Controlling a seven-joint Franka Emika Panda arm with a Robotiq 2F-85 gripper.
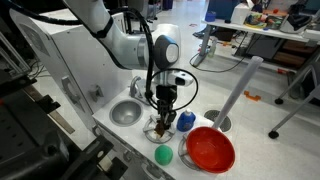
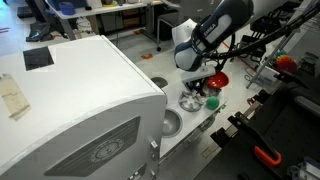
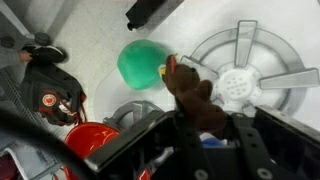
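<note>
A small brown object (image 3: 196, 100), with a reddish tip, is between the fingers of my gripper, which is shut on it. The object looks like a plush toy. In the wrist view it overlaps the edge of a round silver burner (image 3: 238, 80) with spokes. From the first exterior view, my gripper (image 1: 160, 124) points down over that burner (image 1: 150, 132), hiding part of it. Whether the brown object touches the surface is unclear. In the second exterior view the arm partly covers the gripper.
A green round item (image 1: 164, 155) lies in front of the burner, and a red bowl (image 1: 210, 149) is to its right. Behind stands a blue item (image 1: 186, 121). Left of the burner is a round metal sink (image 1: 126, 112); a white pole (image 1: 236, 92) rises at the right.
</note>
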